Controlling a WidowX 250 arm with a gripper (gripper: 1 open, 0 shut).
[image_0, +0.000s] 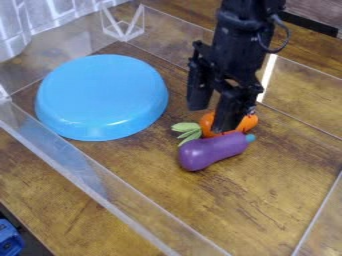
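The dark gripper (227, 105) hangs in the upper right of the camera view, its fingers reaching down over an orange carrot (235, 121) with pale green leaves, whose body it partly covers. Whether the fingers are open or shut on anything cannot be told. Just in front of the carrot lies a purple eggplant (211, 150) on the wooden surface.
A large upturned-looking blue round object (100, 93) takes up the left side. Clear plastic walls border the left and right. Bare wood (241, 210) lies open in the foreground and at the back right.
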